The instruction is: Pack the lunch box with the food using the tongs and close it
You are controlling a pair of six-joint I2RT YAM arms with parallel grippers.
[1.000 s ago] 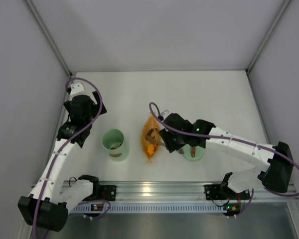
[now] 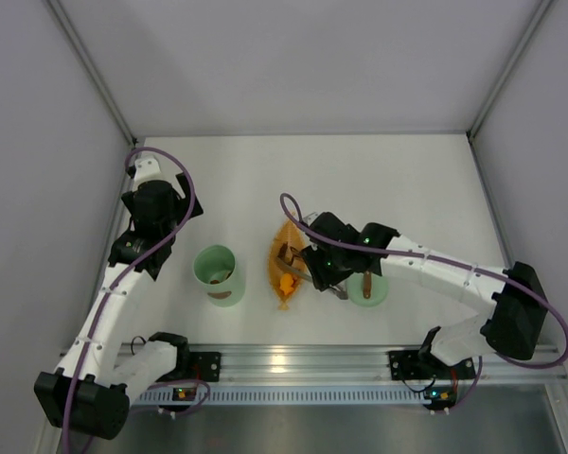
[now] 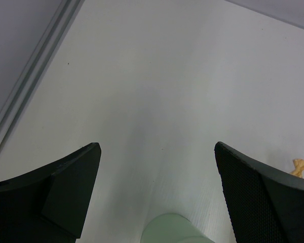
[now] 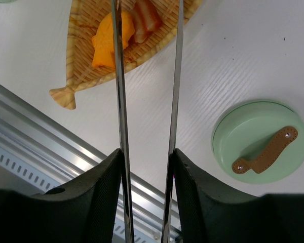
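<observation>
A fish-shaped woven basket [image 2: 275, 274] holds an orange item [image 4: 106, 48] and a reddish-brown piece [image 4: 146, 20]. Above it my right gripper [image 2: 298, 260] has long metal tongs part open, their strips [image 4: 122, 116] reaching over the food, tips out of the right wrist view; whether anything is between them is unclear. My left gripper hangs open over bare table at the left, with nothing between its fingers. A pale green cup [image 2: 214, 274] stands near it. A round green lid [image 4: 261, 116] with a brown strap lies beside the basket, partly under the right arm.
The back and back-right of the white table [image 2: 379, 170] are clear. Walls enclose the left, back and right sides. A metal rail [image 2: 293, 355] runs along the front edge.
My right gripper and arm have shifted slightly, the gripper downward. The left arm and the objects on the table show no visible movement.
</observation>
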